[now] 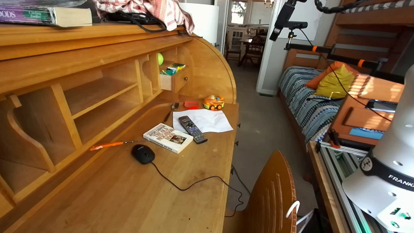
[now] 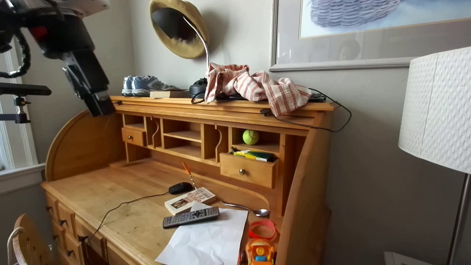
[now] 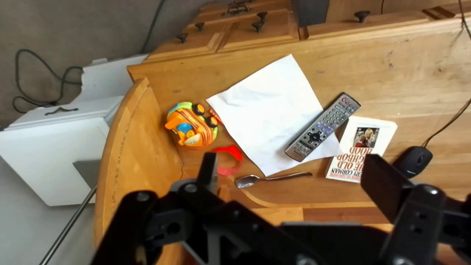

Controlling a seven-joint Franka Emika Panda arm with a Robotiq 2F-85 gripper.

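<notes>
My gripper is open and empty, its two black fingers wide apart in the wrist view. In exterior view 2 the gripper [image 2: 102, 108] hangs high at the upper left, well above the desk. On the desk lie a white sheet of paper [image 3: 269, 110], a grey remote [image 3: 323, 127] partly over it, and a paperback book [image 3: 360, 148] touching the paper's corner. A spoon [image 3: 273, 177], a red ring-shaped object [image 3: 233, 161] and an orange toy car [image 3: 192, 126] sit near the desk's side wall. The black mouse [image 3: 414, 161] is beyond the book.
A small drawer [image 2: 247, 171] stands pulled out with packets in it, a tennis ball [image 2: 250, 137] in the cubby above. An orange-handled tool [image 1: 106, 145] lies by the cubbies. A chair [image 1: 271, 194] stands at the desk's front. The desktop [image 1: 116, 194] nearest exterior view 1 is mostly clear.
</notes>
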